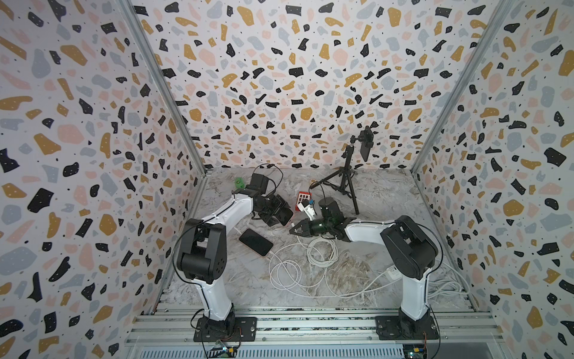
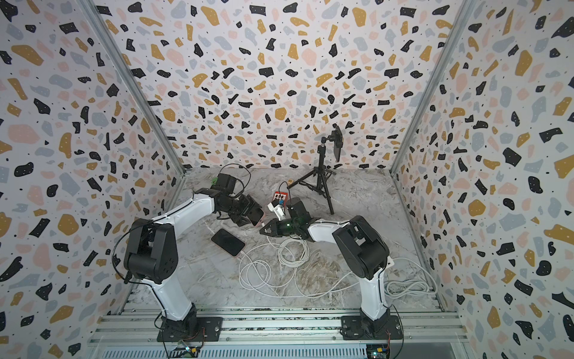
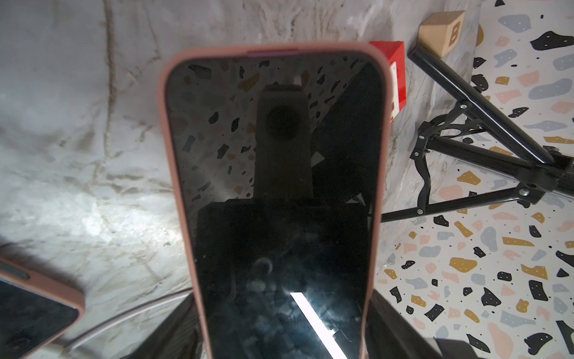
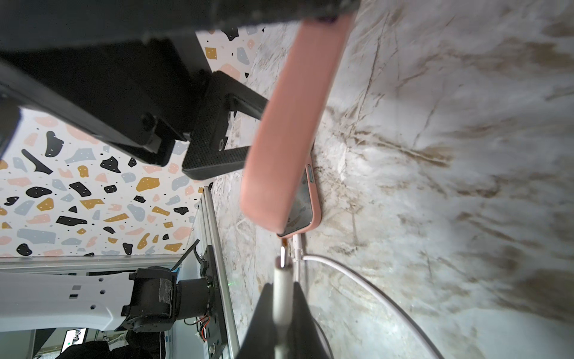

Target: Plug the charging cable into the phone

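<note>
A phone in a pink case [image 3: 281,167] is held off the table, tilted, with my left gripper [image 1: 275,211] part open around its long sides. In the right wrist view its pink end faces a white cable plug [image 4: 283,276]. My right gripper is shut on that plug, metal tip pointing out toward the phone. A small gap seems to lie between the tip and the phone's end; the port itself is hidden. Another phone in a pink case [image 1: 256,242] lies flat on the table, a white cable reaching its lower edge.
White cable coils [image 1: 323,252] spread in front of the right arm. A red toy [image 1: 303,200] and a black tripod [image 1: 346,173] stand behind the grippers. A white power strip [image 1: 392,273] is near the right arm's base. The table's front left is clear.
</note>
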